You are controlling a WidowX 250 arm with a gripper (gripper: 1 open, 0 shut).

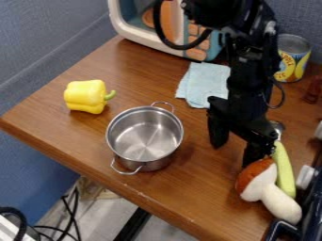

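Note:
My black gripper is low over the right part of the wooden table, right of the steel pot and just above a mushroom-like toy with orange cap and white stem. A yellow-green long item lies beside it, partly behind. The dark fingers blend together, so I cannot tell whether they are open or what is between them.
A yellow pepper lies at left. A light blue cloth, a toy microwave, a can and a small brown bottle stand behind. Black appliance at right edge. Bare wood in front.

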